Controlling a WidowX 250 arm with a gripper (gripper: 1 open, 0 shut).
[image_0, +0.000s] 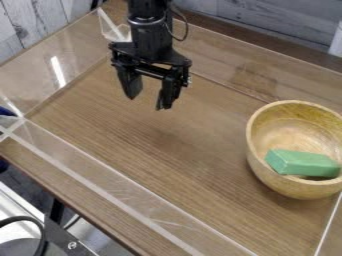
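Observation:
My gripper hangs over the upper middle of the wooden table, its dark two-fingered body pointing down, open with nothing visible between its fingers. At the right, a wooden bowl holds a green block, lying tilted inside it, well apart from the gripper.
The table is bare across the middle and front. A clear plastic border runs along its left side. A black cable lies at the lower left corner. Something pale stands behind the arm at the top.

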